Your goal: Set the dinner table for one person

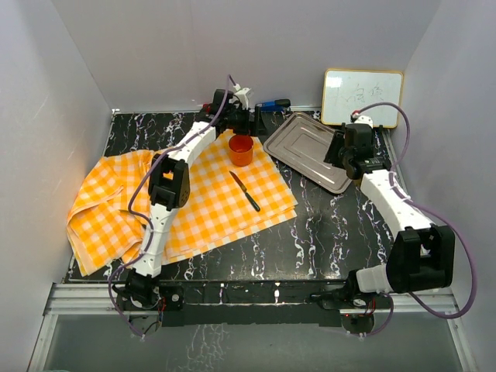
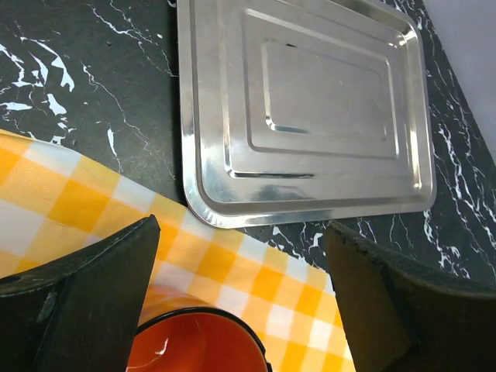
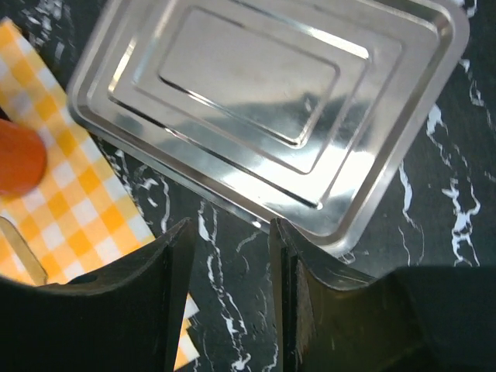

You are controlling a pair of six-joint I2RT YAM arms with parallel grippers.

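A yellow checked cloth (image 1: 209, 201) covers the left and middle of the table, folded at its left. On it stand an orange mug (image 1: 241, 154) and a knife (image 1: 245, 191) with a dark handle. A steel tray (image 1: 302, 143) lies bare to the right. My left gripper (image 1: 249, 121) hangs open over the cloth's back edge; in the left wrist view the mug (image 2: 198, 345) sits just below its fingers, with nothing held. My right gripper (image 1: 335, 151) is open above the tray's right part, nothing between its fingers.
A whiteboard (image 1: 362, 97) leans at the back right. A blue-handled item (image 1: 273, 104) lies by the back wall. Bare marble (image 1: 310, 240) is free at the front right.
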